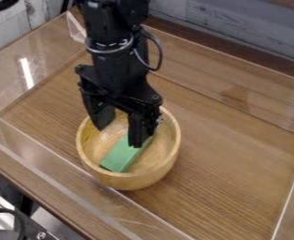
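Observation:
A tan round bowl [154,169] sits on the wooden table, with a green rectangular block [121,155] lying in it at an angle. My black gripper [120,120] is over the back of the bowl, its two fingers apart and pointing down, one at the left and one at the right above the block. The arm hides the back of the bowl and part of the block.
The wooden table is clear to the right and at the back left. Low pale walls run along the back. A clear plastic piece and cables show at the left edge.

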